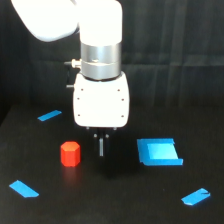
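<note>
A red block [70, 154] with a hexagonal outline stands on the black table, left of the middle. My gripper [101, 147] hangs pointing down, just right of the block and apart from it in the picture. Its dark fingers blend into the background, so their spacing is unclear. No object shows between them.
A light-blue square bordered with blue tape [146, 161] lies to the right of the gripper. Strips of blue tape mark the table at the back left [49, 115], front left [23, 189] and front right [196, 197]. The table front is otherwise clear.
</note>
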